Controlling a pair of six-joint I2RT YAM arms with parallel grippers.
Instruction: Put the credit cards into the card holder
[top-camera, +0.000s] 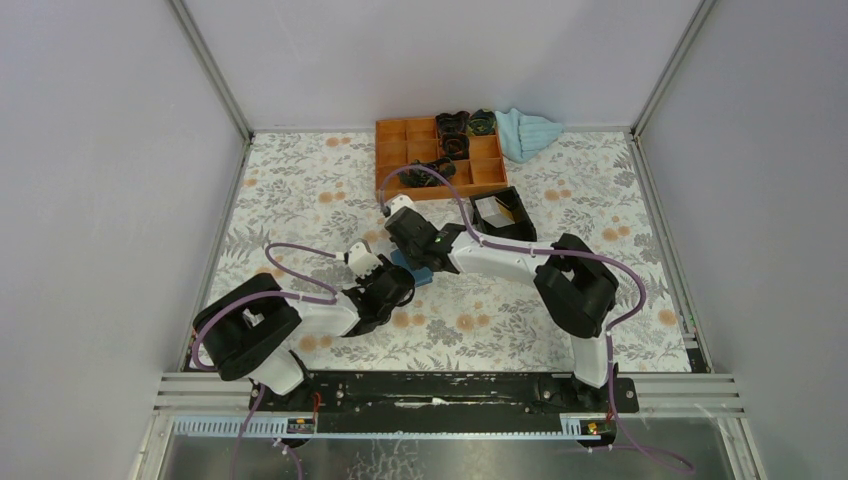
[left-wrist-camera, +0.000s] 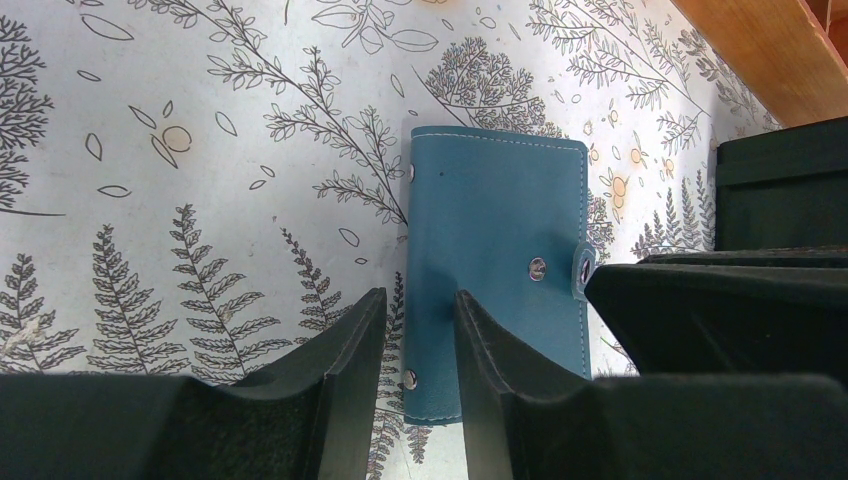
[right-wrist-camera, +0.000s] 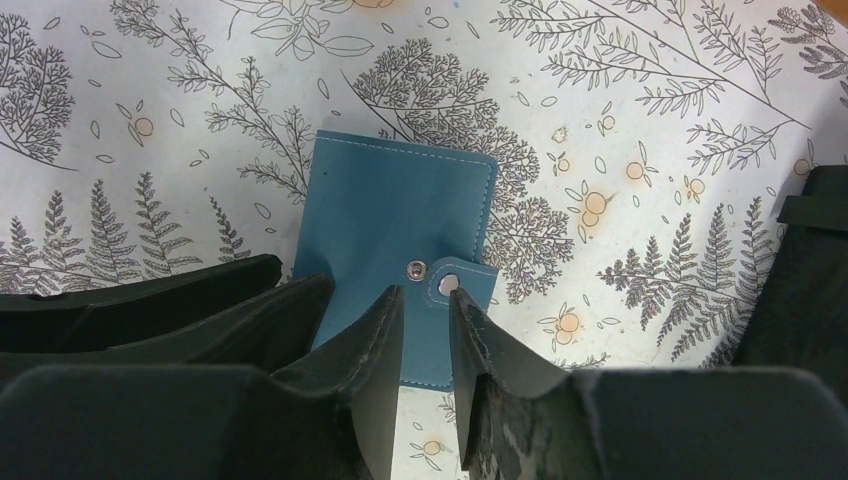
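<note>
The blue card holder (left-wrist-camera: 500, 210) lies flat and folded on the patterned table, its snap stud (right-wrist-camera: 416, 270) bare and its small tab (right-wrist-camera: 458, 282) beside it, unfastened. Over the holder's left edge in the left wrist view, my left gripper has its fingers apart with nothing held. My right gripper hovers above the holder near the tab, open and empty, its fingers a small gap apart. Both grippers sit close together, and in the top view they cover much of the holder (top-camera: 423, 276). I cannot make out any loose credit card.
Behind the right arm stands a black box (top-camera: 528, 230) with a white item (top-camera: 492, 212) inside. An orange divided tray (top-camera: 391, 152) holding dark items is at the back, beside a light blue cloth (top-camera: 530, 135). Left and front right, the table is clear.
</note>
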